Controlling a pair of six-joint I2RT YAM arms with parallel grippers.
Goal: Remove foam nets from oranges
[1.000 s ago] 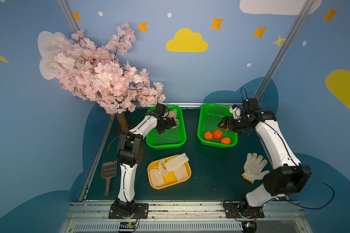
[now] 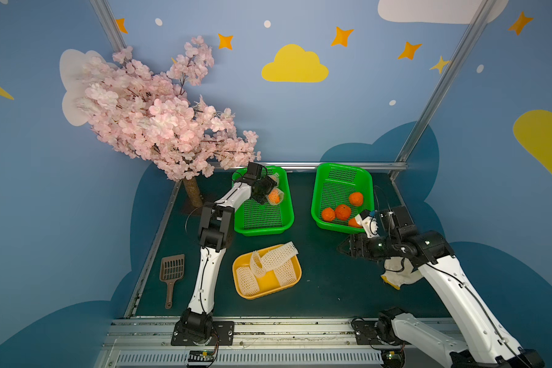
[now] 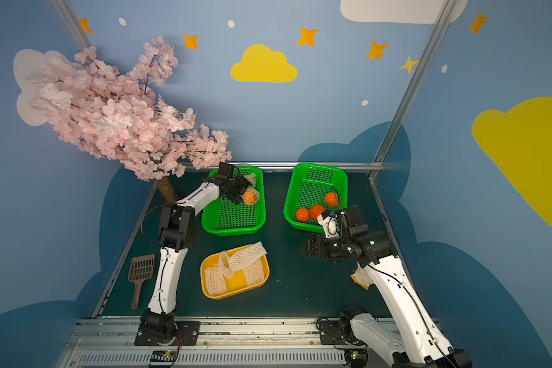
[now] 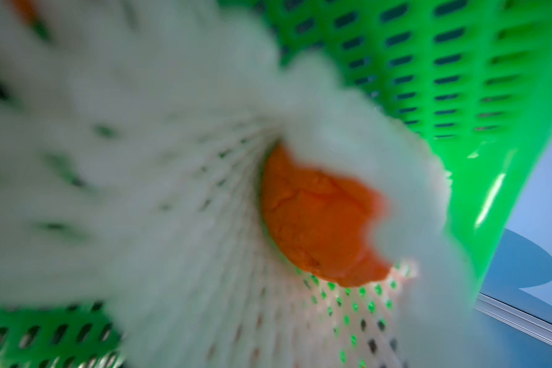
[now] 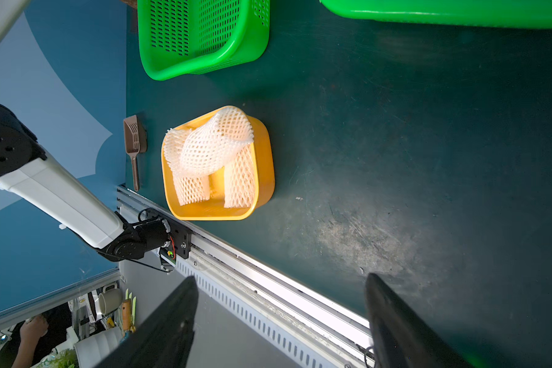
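Note:
In the left green basket, my left gripper is down at a netted orange; the left wrist view is filled by blurred white foam net around that orange, so its fingers are hidden. Another netted piece lies behind it. The right green basket holds several bare oranges. My right gripper hangs over the table just in front of that basket, open and empty. A yellow tray in the middle front holds foam nets.
A blossom tree stands back left, its branches over the left basket's back. A brown scoop lies front left. A white glove lies under the right arm. The table between the yellow tray and the right arm is clear.
My right gripper has come forward and slightly down from over the right basket to high over the table in front of it. My left arm has shifted slightly at the netted orange.

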